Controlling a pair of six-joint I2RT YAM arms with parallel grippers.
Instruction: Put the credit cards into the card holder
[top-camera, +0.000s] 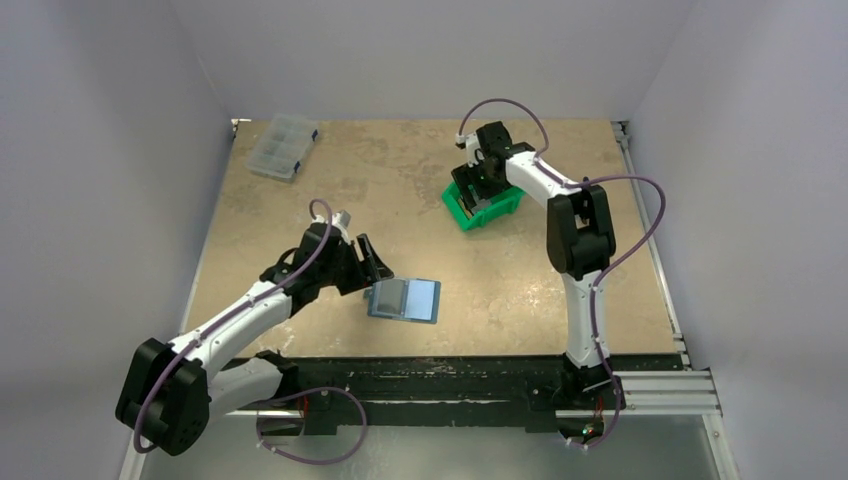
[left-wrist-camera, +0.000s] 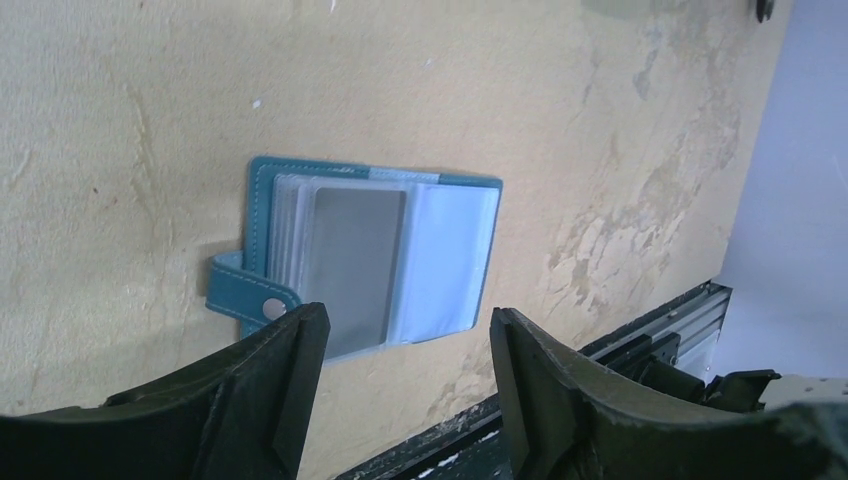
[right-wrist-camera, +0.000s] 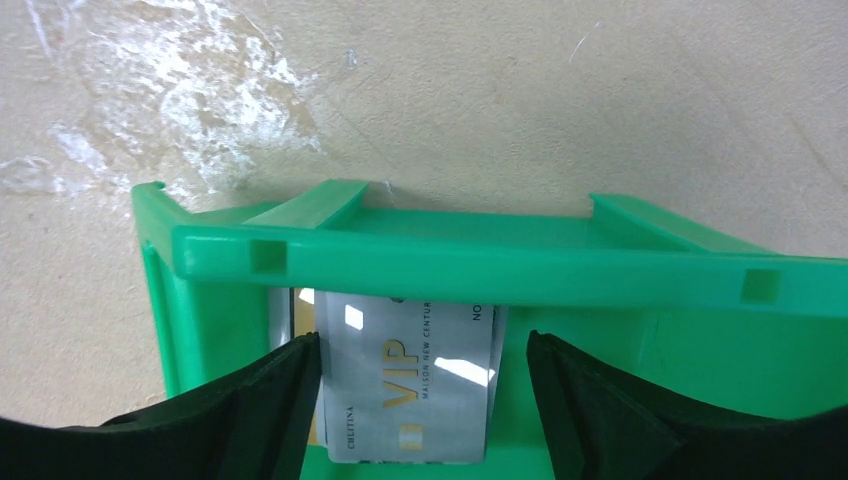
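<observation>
A blue card holder (top-camera: 403, 300) lies opened flat on the table, its clear sleeves (left-wrist-camera: 352, 260) facing up and its snap strap (left-wrist-camera: 250, 292) at one side. Just above it hangs my left gripper, open and empty. Grey credit cards (right-wrist-camera: 408, 385) marked VIP lie inside a green basket (top-camera: 510, 204), toward one end, with a gold-edged card (right-wrist-camera: 303, 312) partly showing beside them. My right gripper reaches down over the basket, fingers apart; the left finger overlaps the cards' edge and the other stands clear of them.
A clear divided plastic box (top-camera: 284, 147) rests at the back left. The basket's green rim (right-wrist-camera: 520, 265) runs close by the right gripper. Bare table lies between the basket and the holder.
</observation>
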